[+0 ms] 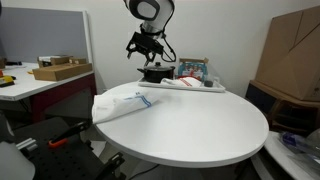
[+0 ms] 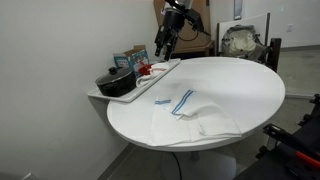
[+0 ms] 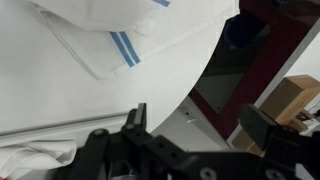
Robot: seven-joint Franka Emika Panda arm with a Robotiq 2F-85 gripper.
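Observation:
A white cloth (image 1: pixel 122 104) with blue stripes lies on the round white table (image 1: pixel 190 130), on its left side in exterior view 1. Exterior view 2 shows the cloth (image 2: pixel 195 122) roughly spread, with a raised fold on top and one part reaching the table's near edge. Wrinkles and blue stripes of the cloth (image 3: pixel 100 35) fill the upper left of the wrist view. My gripper stands open, its dark fingers (image 3: pixel 140 118) wide apart and nothing between them. It is clear of the cloth.
A robot arm reaches down from above over the table. At its far side a white tray (image 1: pixel 205 88) carries a black pot (image 1: pixel 157 73) and several small items. Cardboard boxes (image 1: pixel 62 70) sit at the left. The table's right half is bare.

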